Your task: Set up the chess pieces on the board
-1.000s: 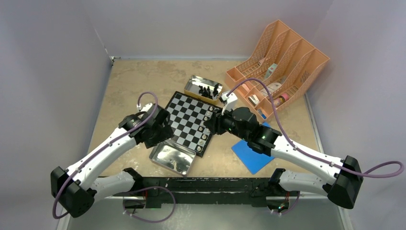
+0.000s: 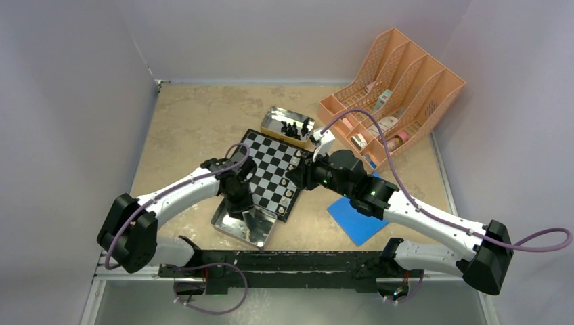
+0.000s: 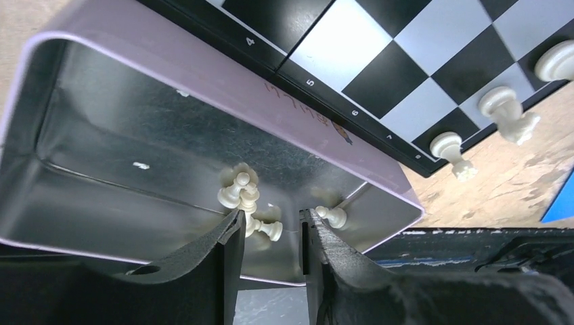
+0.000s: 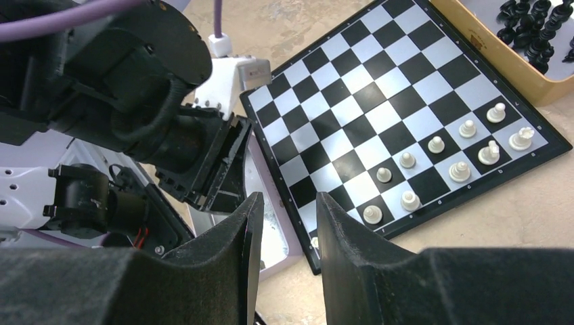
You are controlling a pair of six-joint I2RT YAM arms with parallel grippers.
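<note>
The checkered chessboard [image 2: 264, 166] lies mid-table, with several white pieces upright along its right side; in the right wrist view a white pawn [image 4: 384, 175] and a white rook [image 4: 372, 214] are among them. In the left wrist view, a cluster of loose white pieces [image 3: 248, 196] and a separate white pawn [image 3: 334, 217] lie in the metal tray [image 3: 128, 122]. Above this tray my left gripper is part open, nothing held between its fingers. My right gripper is open and empty, over the board's right side.
Black pieces [image 2: 293, 129] lie in a second tray [image 2: 276, 114] behind the board. An orange organizer [image 2: 399, 88] stands at the back right, and a blue sheet [image 2: 357, 221] lies right of the board. The table's back left is bare.
My left arm has moved right and toward the front, from the tray's back left corner to over the tray. The right arm stays nearly still.
</note>
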